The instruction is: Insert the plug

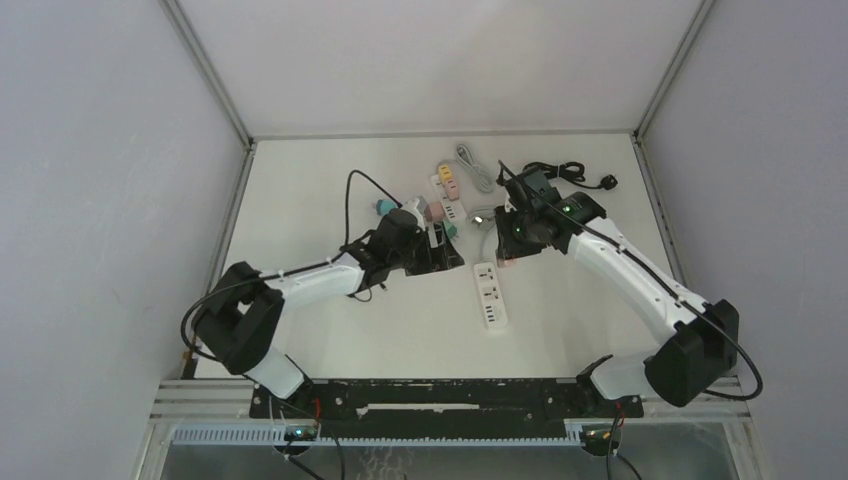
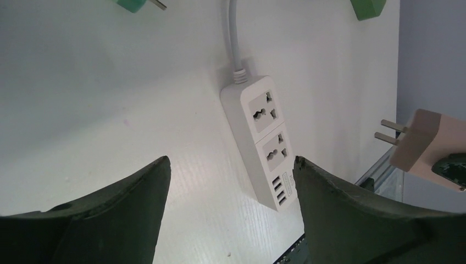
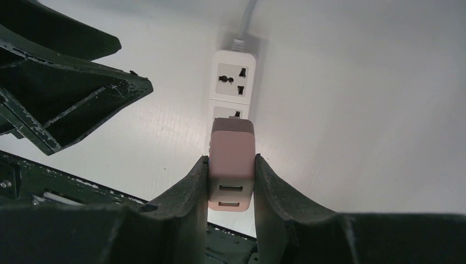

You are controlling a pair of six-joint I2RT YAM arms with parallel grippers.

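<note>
A white power strip (image 1: 489,296) lies on the table, with two sockets and USB slots showing in the left wrist view (image 2: 248,121). My right gripper is shut on a pink plug (image 3: 231,148), held above the strip and hiding its lower part in the right wrist view. The plug's two pins point toward the strip's side in the left wrist view (image 2: 423,140). My left gripper stands open above the table, left of the strip, nothing between its fingers.
More plugs and a second strip (image 1: 447,205) lie at the back centre, with coiled cables (image 1: 560,172) behind to the right. A green block (image 2: 367,6) shows in the left wrist view. The front left of the table is clear.
</note>
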